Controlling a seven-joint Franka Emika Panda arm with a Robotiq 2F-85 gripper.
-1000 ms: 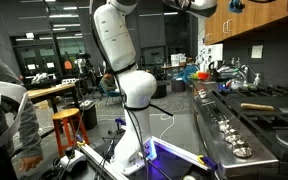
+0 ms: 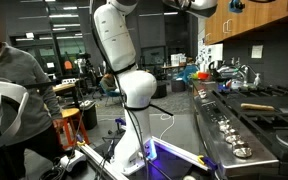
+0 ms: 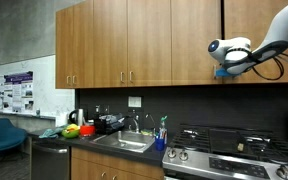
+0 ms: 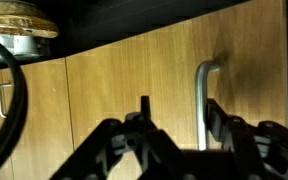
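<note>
A wooden cabinet door [image 4: 124, 75] fills most of the wrist view, with a vertical metal handle [image 4: 201, 95] mounted on it. My gripper reaches up from the bottom of that view, its fingers apart around the handle. The handle lies close to the right finger [image 4: 214, 122], and whether they touch I cannot tell. A clear gap separates it from the left finger [image 4: 144, 108]. In exterior view 2, the gripper [image 3: 219, 72] is up against the lower part of the upper cabinets [image 3: 149, 45] at the right.
Below the cabinets are a stove [image 3: 239, 145], a sink [image 3: 131, 140] and a blue utensil holder [image 3: 161, 138]. A wooden-handled item [image 2: 256, 107] rests on the stove. At the left of exterior view 1, a person in grey [image 2: 29, 85] is near the arm's base.
More of the person's grey-clothed upper body has come into view at the left of exterior view 1, where a grey sleeve and a hand showed before. No clear movement of the arm is visible.
</note>
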